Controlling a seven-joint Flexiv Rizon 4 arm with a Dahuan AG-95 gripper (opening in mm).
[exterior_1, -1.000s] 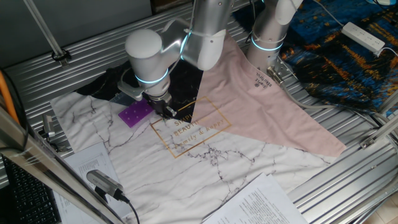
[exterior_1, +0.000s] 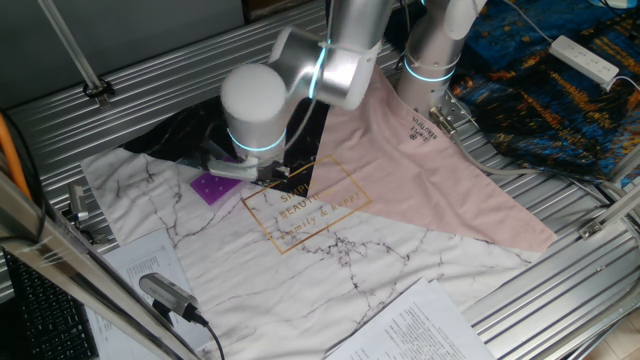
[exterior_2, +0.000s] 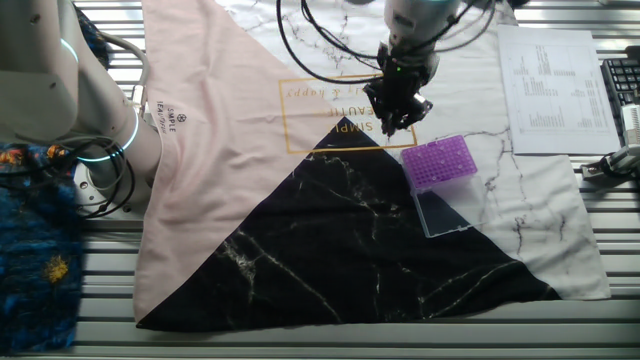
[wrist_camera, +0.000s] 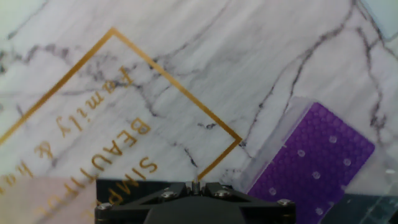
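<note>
A purple rack (exterior_2: 440, 162) with a dotted top lies on the marble-patterned cloth (exterior_1: 340, 290), overlapping a clear plastic tray (exterior_2: 447, 216). In the wrist view the purple rack (wrist_camera: 323, 155) sits at the lower right, turned at a slant. My gripper shows at the bottom edge of that view, its dark fingers together and nothing visible between them. From the second exterior side, the gripper (exterior_2: 392, 122) is over the gold-framed lettering, beside the rack and apart from it. The arm's head partly hides the gripper (exterior_1: 280, 174) in the first exterior view.
Printed sheets (exterior_1: 412, 325) lie at the cloth's front edge, with more paper (exterior_2: 550, 90) beside a keyboard (exterior_1: 40, 310). A metal post (exterior_1: 100, 250) and a small cabled device (exterior_1: 168, 292) stand at the near left. The cloth's white middle is clear.
The arm's head has moved right and toward the viewer in exterior view 1, and its tilt has changed. The gripper has shifted slightly right. The rack has stayed put.
</note>
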